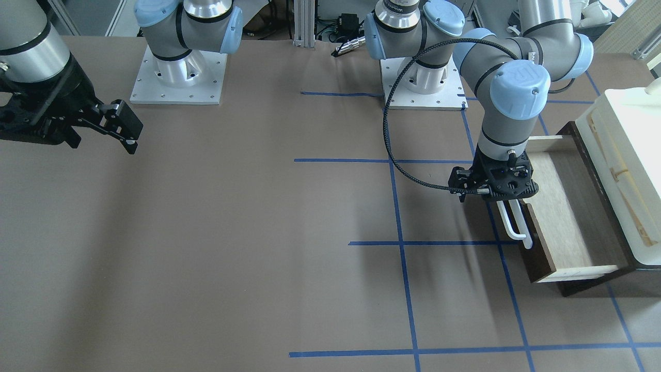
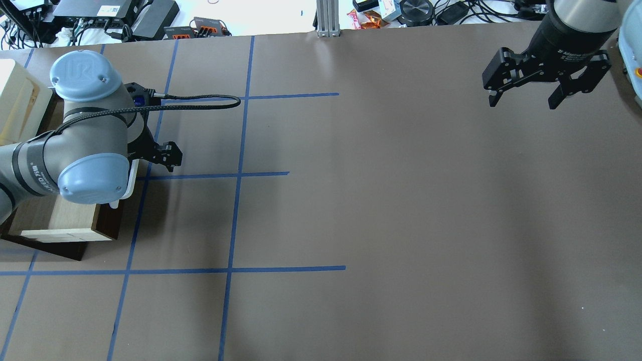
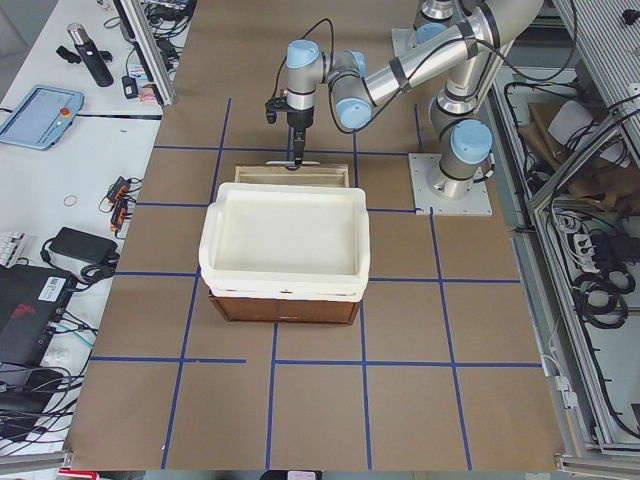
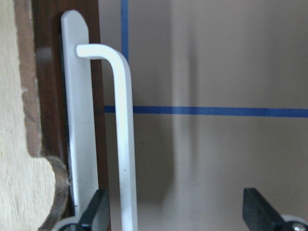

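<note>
My gripper (image 1: 483, 193) hangs over the outer face of a pulled-out wooden drawer (image 1: 576, 235), at its white bar handle (image 1: 511, 226). In the left wrist view the handle (image 4: 122, 120) runs upright along the dark drawer front (image 4: 48, 72). The two fingertips (image 4: 175, 211) stand wide apart at the bottom, open, the left one beside the handle's lower part, the right one over bare floor. Nothing is seen held between them.
An open white tray sits on the cabinet behind the drawer. Another arm's black gripper (image 2: 547, 75) hangs at the other side. The taped floor between is clear.
</note>
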